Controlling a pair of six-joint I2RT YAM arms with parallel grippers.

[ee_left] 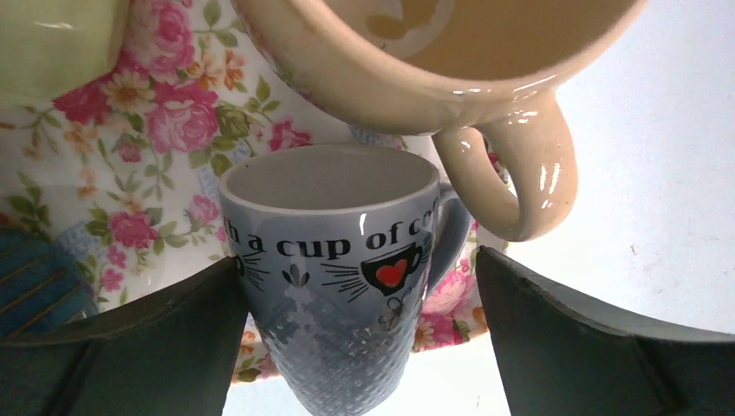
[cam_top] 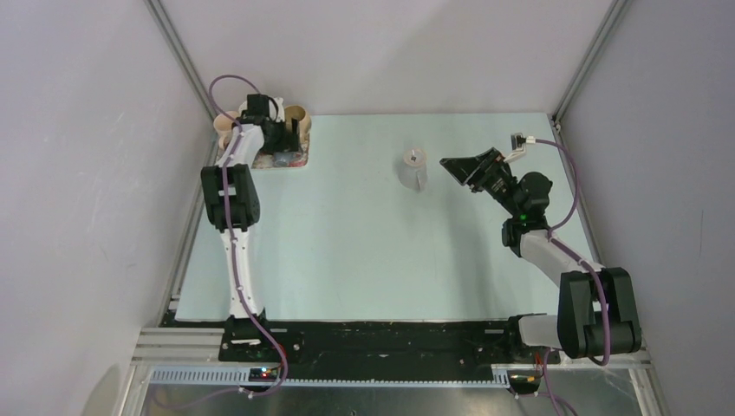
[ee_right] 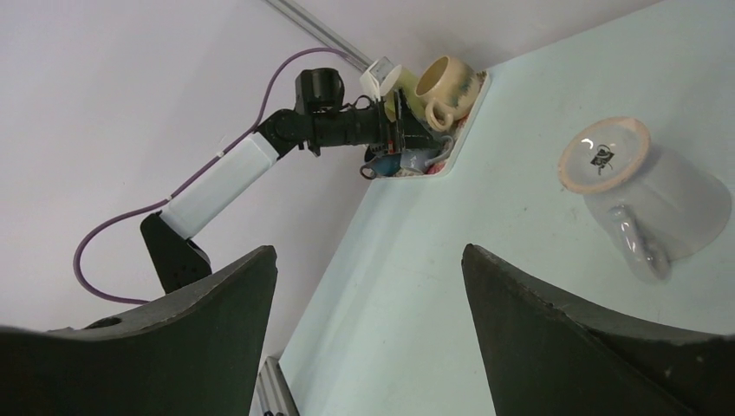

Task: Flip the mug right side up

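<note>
On the bare table a translucent white mug stands upside down, its round base facing up and its handle toward the front; the right wrist view shows the same mug at right. My right gripper is open just to the mug's right, with nothing between its fingers. Over the flowered tray at the back left, my left gripper is open. Its fingers lie either side of a grey-blue mug printed with a red heart on black and lettering. Whether they touch it, I cannot tell.
The flowered tray also holds a tan mug close beyond the grey-blue one, a pale yellow-green mug and a dark blue mug. The table is clear in the middle and front.
</note>
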